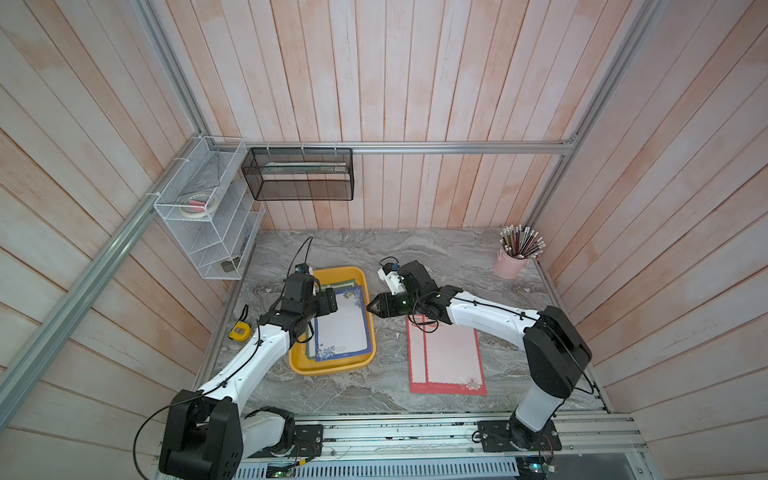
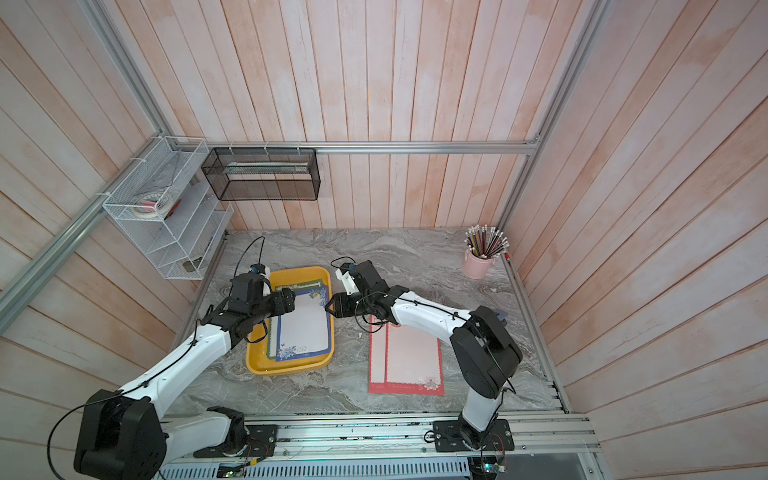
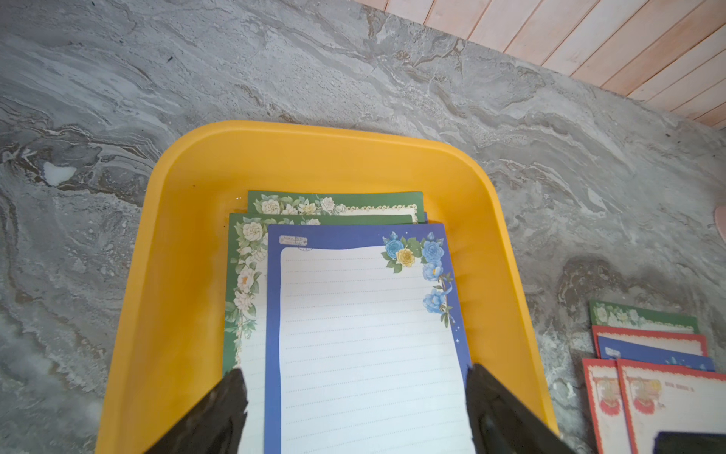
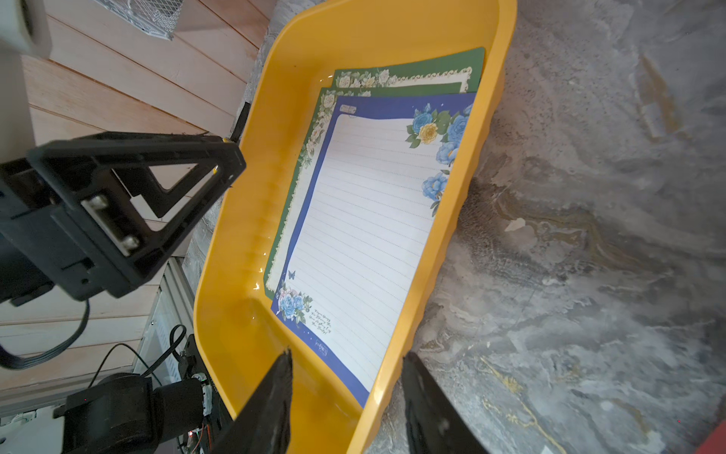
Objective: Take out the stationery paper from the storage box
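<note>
Blue-bordered lined paper [image 3: 366, 325] lies on top of green-bordered flowered sheets [image 3: 245, 287] inside the yellow storage box [image 1: 332, 368]. Over the box, my left gripper is open above the paper, with nothing between its fingers. My right gripper is at the box's right side; its two fingers stand apart, one on each side of the box's right wall in the right wrist view. Whether they touch the wall I cannot tell.
Red-bordered sheets [image 1: 453, 364] lie on the table to the right of the box. A pink cup of pencils [image 1: 510, 264] stands at the back right. A black wire basket [image 1: 297, 173] and white wire shelves [image 1: 212, 216] hang behind. A yellow tape measure [image 1: 240, 329] is at the left.
</note>
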